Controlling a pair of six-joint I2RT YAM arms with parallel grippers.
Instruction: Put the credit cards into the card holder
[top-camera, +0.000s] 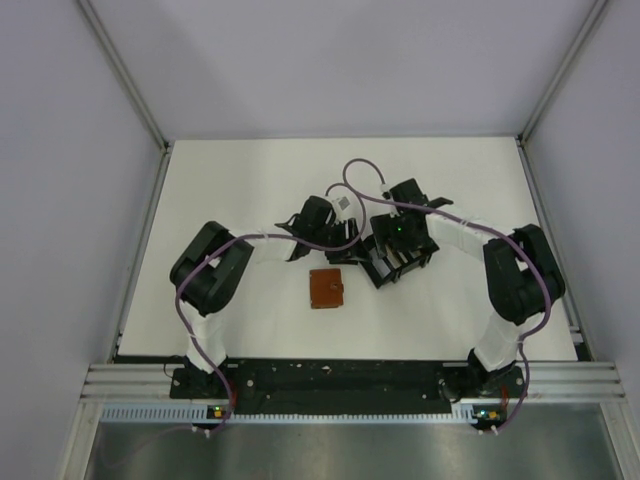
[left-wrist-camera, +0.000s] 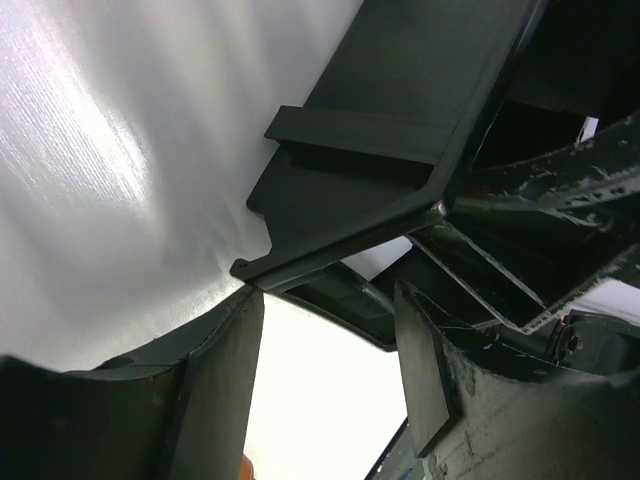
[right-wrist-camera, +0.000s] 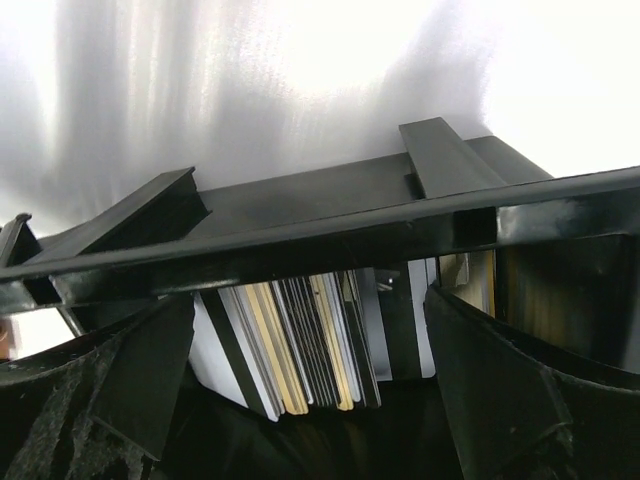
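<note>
A black rack (top-camera: 380, 268) stands right of the table's middle, set at a slant. Inside it, a row of thin cards (right-wrist-camera: 290, 345) stands on edge, with white, tan and dark edges showing. My right gripper is open over the rack, with its fingers on either side of part of that row. At the rack's left end, my left gripper is open, the rack's black rim and corner showing just beyond its fingertips. A flat brown leather piece (top-camera: 326, 288) lies on the table left of the rack. The arms hide part of the rack from above.
Both arms reach in close together over the rack, their cables looping above it. The white table (top-camera: 240, 180) is clear at the far left, along the back and at the front right.
</note>
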